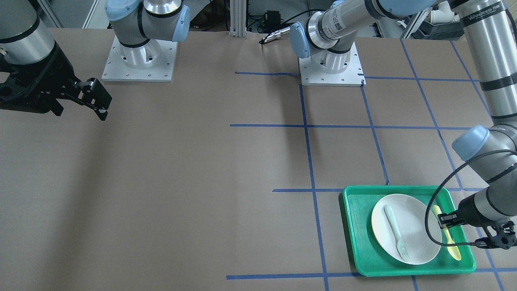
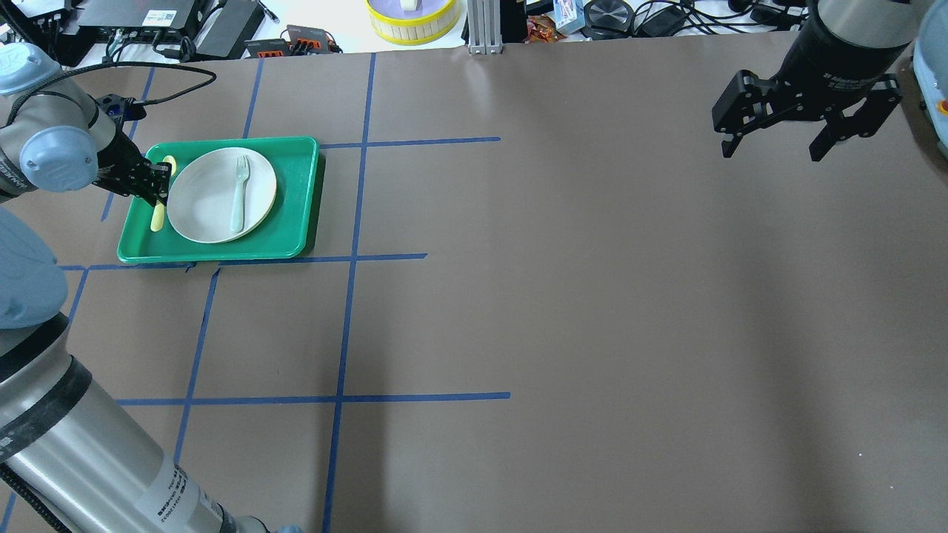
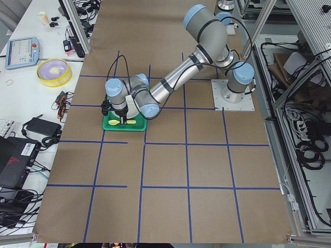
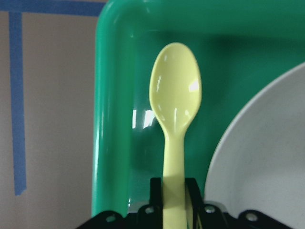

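Observation:
A green tray (image 1: 358,228) holds a white plate (image 1: 402,228) with a pale fork (image 1: 394,224) on it and a yellow spoon (image 1: 453,249) beside the plate. My gripper is down in the tray at the spoon's handle. In the left wrist view the spoon (image 4: 175,90) lies bowl-up between the plate and the tray wall, its handle between my fingers. Whether the fingers are tight on it is hard to tell.
My other black gripper (image 2: 800,115) hangs at the left side of the table, well away from the tray. The middle of the table is bare apart from blue tape lines.

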